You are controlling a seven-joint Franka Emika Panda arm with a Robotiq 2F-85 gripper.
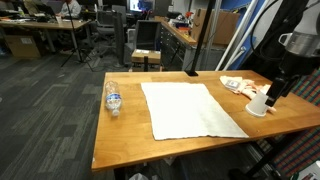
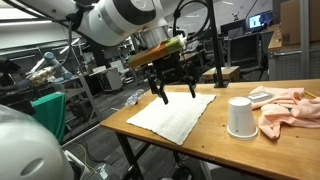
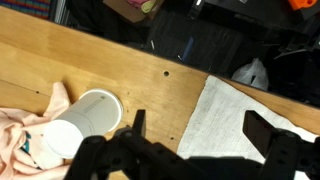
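My gripper is open above the table, its two black fingers apart with nothing between them. In exterior view 2 it hangs over the white sheet (image 2: pixel 172 121), to the left of an upturned white cup (image 2: pixel 241 119). The wrist view shows the cup (image 3: pixel 90 118) to the left of the fingers and the sheet (image 3: pixel 222 118) below and to the right. A clear plastic bottle (image 1: pixel 113 98) with a blue band lies on its side near the table's left end in exterior view 1.
A crumpled pink cloth (image 2: pixel 287 108) lies beside the cup on the wooden table (image 1: pixel 130 140). Bare wood surrounds the sheet. In the wrist view the table edge (image 3: pixel 150 58) runs across the upper part, with dark floor beyond.
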